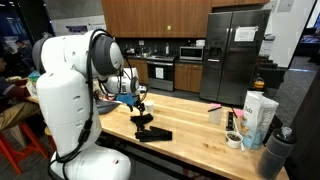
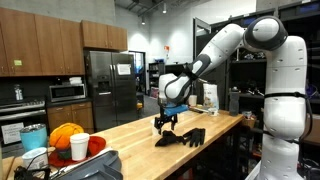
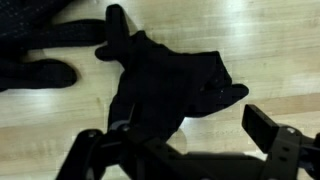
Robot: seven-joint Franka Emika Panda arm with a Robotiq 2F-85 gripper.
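Two black gloves lie on the wooden table. Beneath my gripper in the wrist view is one crumpled glove (image 3: 160, 85), its fingers spread out, with its lower part hidden behind the gripper. The other glove (image 3: 35, 50) reaches in from the left edge of that view. My fingers stand wide open, one finger (image 3: 82, 155) at lower left and the other at right, and nothing is held. In exterior view 2 the gripper points down above the nearer-left glove (image 2: 168, 138), with the second glove (image 2: 194, 136) to its right.
A red bowl (image 2: 96, 146), a white cup (image 2: 80, 147) and a teal tumbler (image 2: 34, 136) stand at the table's near end in exterior view 2. A bag (image 1: 258, 118), a small bowl (image 1: 233, 139) and a dark canister (image 1: 276, 153) stand at the other end. The middle of the table is mostly bare.
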